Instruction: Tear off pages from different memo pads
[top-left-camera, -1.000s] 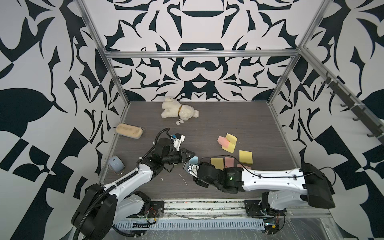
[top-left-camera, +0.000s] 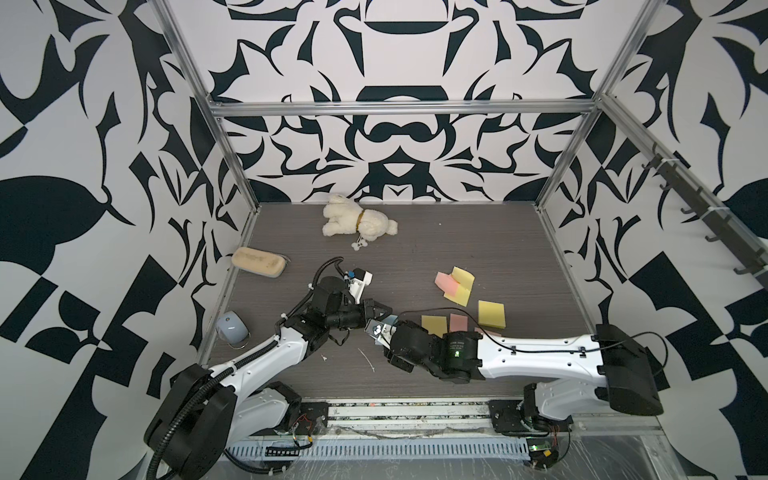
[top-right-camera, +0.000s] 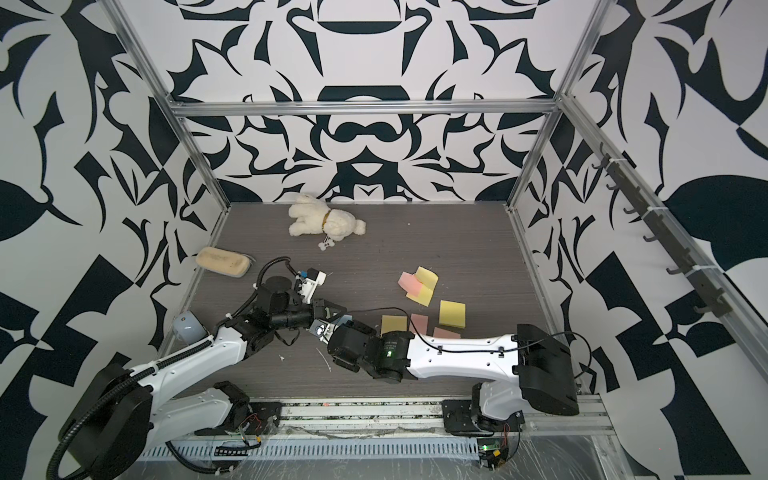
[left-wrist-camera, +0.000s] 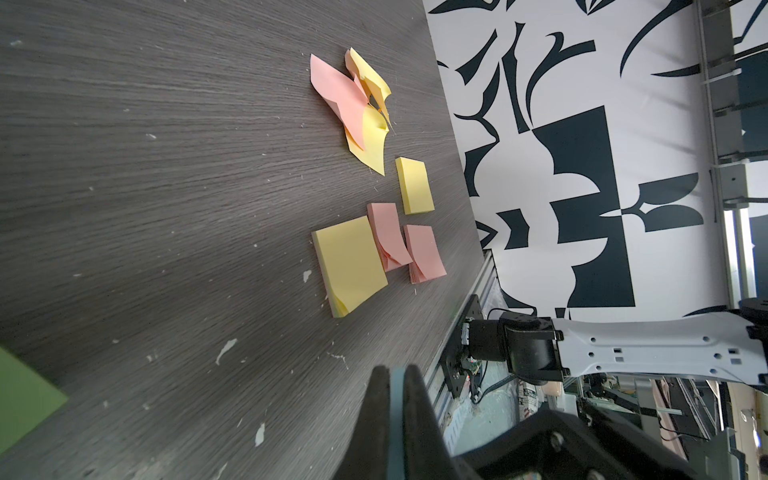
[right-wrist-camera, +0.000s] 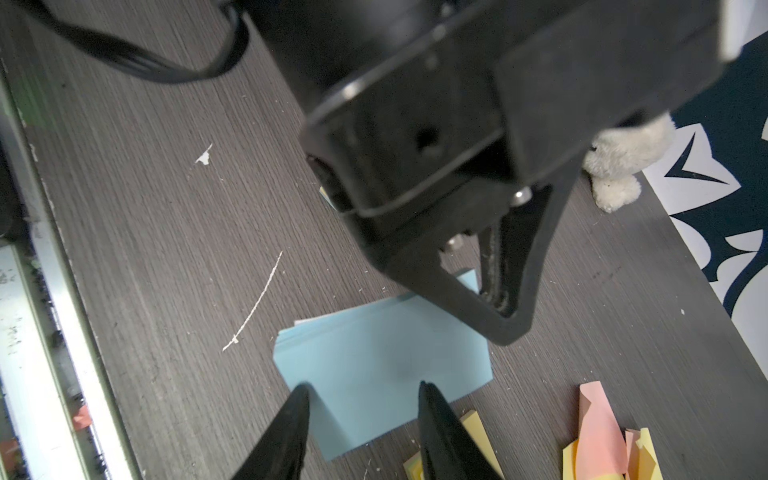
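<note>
In the left wrist view my left gripper is shut, with a thin blue strip showing between its fingers. The right wrist view shows the blue memo pad (right-wrist-camera: 384, 364), a few sheet edges visible along its upper side, with the left gripper closed at its upper right corner. My right gripper is open in front of the pad's lower edge, nothing clearly gripped. The pad does not touch the table. Yellow pads (top-left-camera: 491, 314) and pink pads (left-wrist-camera: 387, 233) lie to the right. A green sheet or pad (left-wrist-camera: 24, 400) shows at the left wrist view's edge.
Torn pink and yellow pages (top-left-camera: 456, 285) lie in a loose pile beyond the pads. A white plush dog (top-left-camera: 360, 219) rests at the back, a tan case (top-left-camera: 259, 261) and a grey mouse (top-left-camera: 232, 329) at the left. The back right table is clear.
Both grippers have crept slightly closer together over the blue pad, and less of it shows between them. The other pads and the page pile have stayed put.
</note>
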